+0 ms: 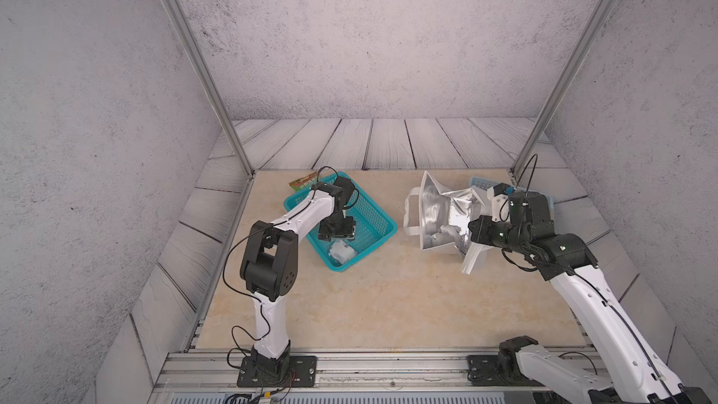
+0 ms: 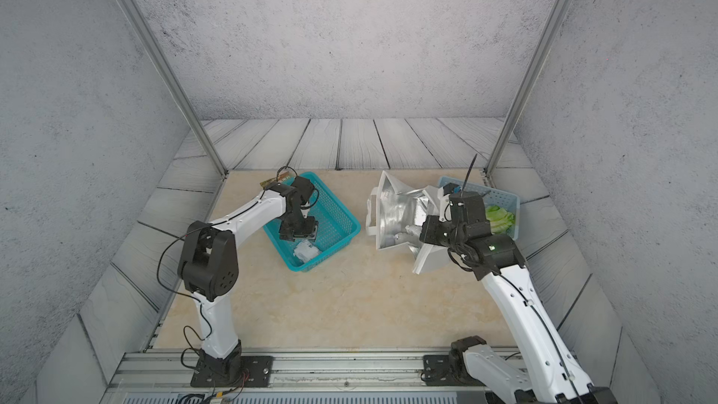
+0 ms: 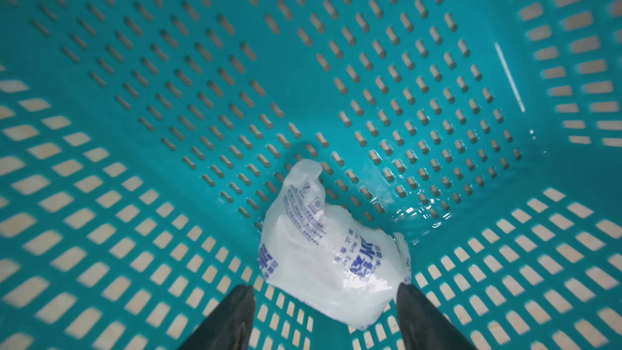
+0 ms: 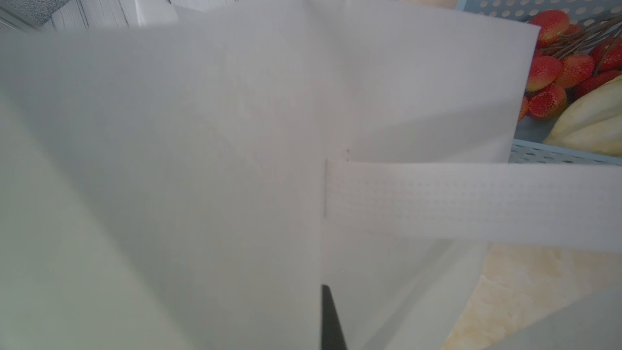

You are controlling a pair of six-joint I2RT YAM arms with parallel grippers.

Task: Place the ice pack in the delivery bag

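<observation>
A white ice pack (image 3: 330, 252) with blue print lies at the bottom of the teal basket (image 1: 374, 202). My left gripper is over it inside the basket, open, its two fingertips apart with nothing held between them. The silver-lined white delivery bag (image 1: 441, 217) lies open toward the left on the table's right side. My right gripper (image 2: 430, 230) is shut at the bag's right edge; in the right wrist view the white bag wall fills most of the picture, and whether it pinches the material is unclear.
Right of the bag is a pale blue basket (image 2: 508, 220) of produce, with red fruit (image 4: 547, 71) visible. A small packet (image 1: 299, 181) lies behind the teal basket. The front of the table (image 1: 389, 306) is clear.
</observation>
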